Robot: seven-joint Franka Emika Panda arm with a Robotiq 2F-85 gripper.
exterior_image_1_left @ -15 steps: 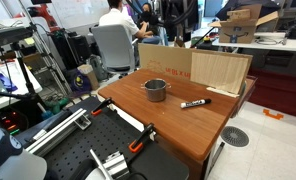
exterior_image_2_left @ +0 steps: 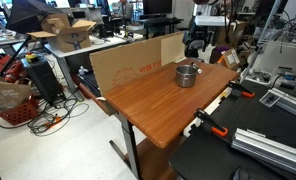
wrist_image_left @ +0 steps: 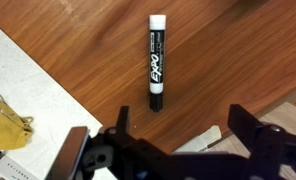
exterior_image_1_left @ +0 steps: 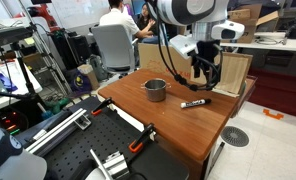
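A white Expo marker with a black label and one black end lies on the brown wooden table (exterior_image_1_left: 178,123), to the right of the metal pot (exterior_image_1_left: 155,90) in exterior view 1. Above the marker hangs my gripper (exterior_image_1_left: 201,79), pointing down and not touching it. In the wrist view the two dark fingers (wrist_image_left: 250,128) are spread wide at the bottom of the frame. Nothing is between them, and the marker appears ahead of the gap. The same pot (exterior_image_2_left: 187,75) stands upright on the table in exterior view 2, with the gripper beyond it.
A low cardboard panel (exterior_image_2_left: 136,67) stands along one side of the table. The black side surface (exterior_image_1_left: 93,140) holds clamps with orange tips. Bare tabletop lies around the marker and in front of the pot. White floor shows past the table edge.
My arm has come down from high over the back of the table and to the right, so the gripper is now close above the marker. The pot and marker stay where they were.
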